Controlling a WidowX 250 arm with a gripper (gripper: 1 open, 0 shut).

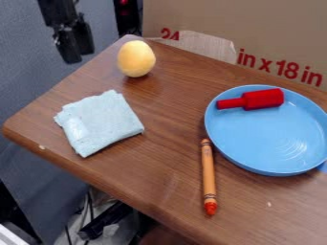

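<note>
My dark gripper (73, 40) hangs at the upper left, off the table's edge above the grey floor; whether its fingers are open or shut I cannot tell. A yellow egg-shaped object (137, 58) stands at the back of the wooden table. A folded pale-blue cloth (99, 122) lies on the left. A red cylindrical object with a handle (257, 99) rests in a blue plate (271, 145) on the right. An orange crayon (208, 180) lies left of and below the plate.
A cardboard box (240, 33) with printed sizes backs the table. The middle of the table (170, 115) is bare. Cables and dark gear sit below the table's front-left edge.
</note>
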